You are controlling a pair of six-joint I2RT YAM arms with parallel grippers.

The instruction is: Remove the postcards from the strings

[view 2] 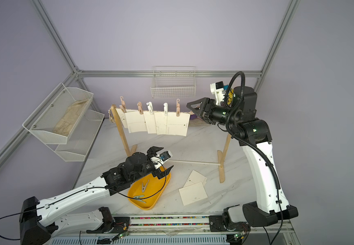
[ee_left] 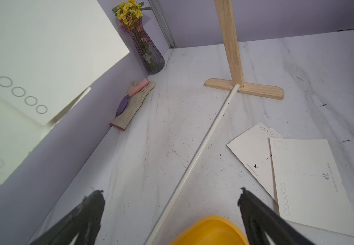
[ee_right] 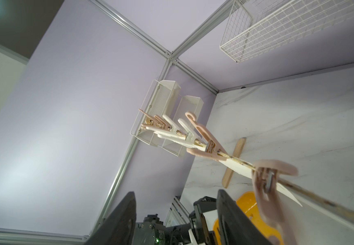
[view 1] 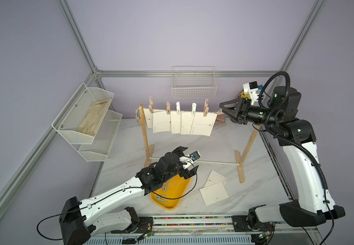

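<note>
Several white postcards (view 1: 202, 122) hang from a string on a wooden stand (view 1: 143, 126), held by pink and white clothespins (view 1: 206, 107). My right gripper (view 1: 225, 111) is beside the string's right end. In the right wrist view a pink clothespin (ee_right: 266, 192) is on the string, off to the right of my fingers, which stand apart with nothing seen between them. My left gripper is open, low in front of the hanging cards, above a yellow tray (view 2: 136, 192). Three loose postcards (view 1: 214, 194) lie on the table to its right.
A white two-tier wall basket (view 1: 75, 126) is at left, a wire basket (view 1: 193, 85) on the back wall. A vase of flowers (ee_left: 148, 49) and a small tool on cloth (ee_left: 121, 106) lie at the back. The stand's crossbar (ee_left: 201, 147) runs across the table.
</note>
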